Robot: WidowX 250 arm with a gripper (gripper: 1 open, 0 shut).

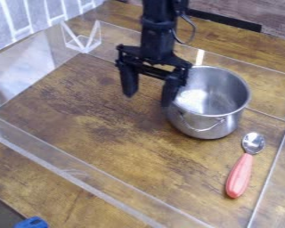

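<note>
My black gripper point(150, 87) hangs open over the wooden surface, just left of a steel pot point(216, 102), its right finger in front of the pot's left side. The pot has a thin wire handle. To the lower right of the pot lies a spoon point(242, 167) with a pink-red handle and a silver head.
Clear plastic walls point(92, 188) border the wooden work area, with a white rack point(20, 18) at the top left. The left and middle of the surface are clear. A blue object point(31, 222) sits at the bottom left corner.
</note>
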